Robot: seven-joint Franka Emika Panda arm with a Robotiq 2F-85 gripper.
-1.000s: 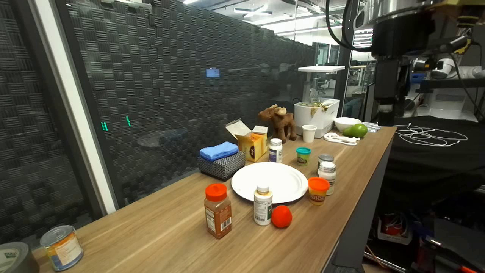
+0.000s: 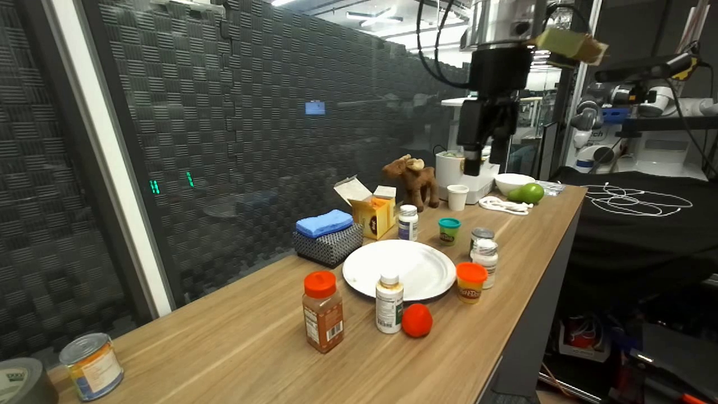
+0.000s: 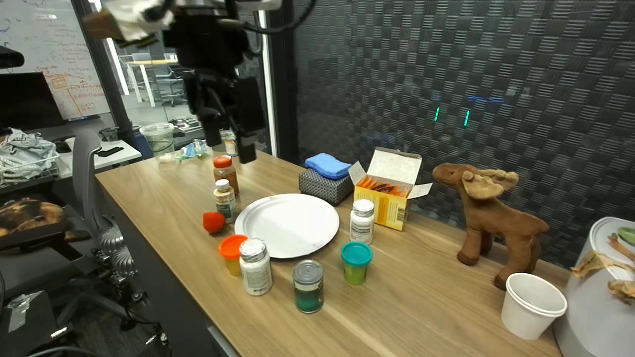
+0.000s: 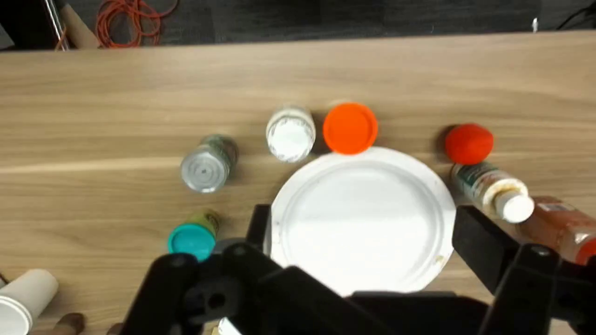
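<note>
My gripper is open and empty, its two fingers spread apart high over the table. In the wrist view the white plate (image 4: 363, 223) shows between the fingers, well below them. Around that plate stand an orange-lidded tub (image 2: 470, 283), a white-capped jar (image 3: 256, 267), a small can (image 3: 308, 286), a teal-lidded tub (image 3: 355, 262) and a white bottle (image 3: 361, 222). On its other side a red ball (image 2: 417, 320) rests beside a white-capped bottle (image 2: 389, 304). A red-lidded spice jar (image 2: 323, 313) is close by.
Along the wall are a patterned box with a blue cloth (image 2: 324, 223), an open yellow box (image 3: 382, 200) and a brown toy moose (image 3: 491, 220). Paper cups (image 3: 531, 306) and a white planter (image 2: 464, 176) stand farther along. Bare table (image 2: 249, 336) lies towards the far-left can (image 2: 93, 367).
In exterior view 1 my arm and gripper have moved left, from beyond the table's right edge to in front of the planter. The tabletop objects have not moved.
</note>
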